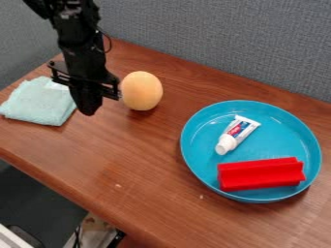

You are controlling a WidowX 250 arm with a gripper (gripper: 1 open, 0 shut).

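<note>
My black gripper (88,97) hangs over the table at the upper left, beside an orange egg-shaped object (141,90) and above the right edge of a folded pale mint cloth (33,105). It is shut, with nothing visible between its fingers. On the right, a blue plate (207,129) holds a white toothpaste tube (238,134) with red markings and a red rectangular object (260,173).
The wooden table (142,184) is clear in the middle and toward the front. A grey padded wall (233,48) runs along the back. The table's edge drops to a dark floor at the lower left.
</note>
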